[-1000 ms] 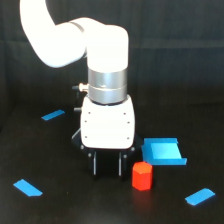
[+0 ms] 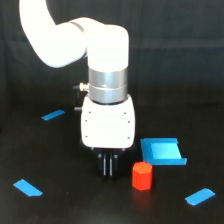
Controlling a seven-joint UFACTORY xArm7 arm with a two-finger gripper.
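A red block (image 2: 142,177) sits on the dark table, right of my gripper (image 2: 109,168). The gripper points down with its dark fingers drawn close together. Nothing shows between them, and a gap separates them from the block. Just behind the block lies a light blue square (image 2: 165,152) with a darker blue border.
Blue tape strips mark the table at the front left (image 2: 27,188), the front right (image 2: 200,197) and the back left (image 2: 53,115). A dark curtain (image 2: 180,50) hangs behind. The table left of the gripper is clear.
The fingers have come together from a wide spread. The white arm has shifted very slightly; the red block and blue square have stayed where they were.
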